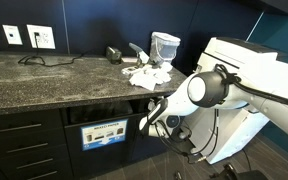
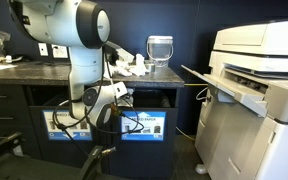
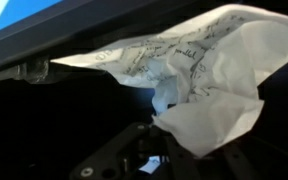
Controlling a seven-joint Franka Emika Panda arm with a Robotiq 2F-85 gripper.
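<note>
Crumpled white paper with handwriting [image 3: 224, 75] fills much of the wrist view, its lower end between the dark fingers of my gripper. My gripper is shut on this paper. A dark-edged bin with a blue-and-white face [image 3: 14, 15] shows at the upper left there, beside the paper. In exterior view 2 the white arm [image 2: 86, 65] bends down at the pull-out drawer front, which carries blue-and-white labels [image 2: 144, 128]. The fingertips are hard to make out in both exterior views.
Above the drawer runs a dark counter [image 1: 54, 85]. A clear bucket [image 1: 165, 47] and a heap of white crumpled paper or cloth [image 1: 149, 76] stand on it. A large white machine [image 2: 246, 90] is on the right; open floor lies between it and the drawer.
</note>
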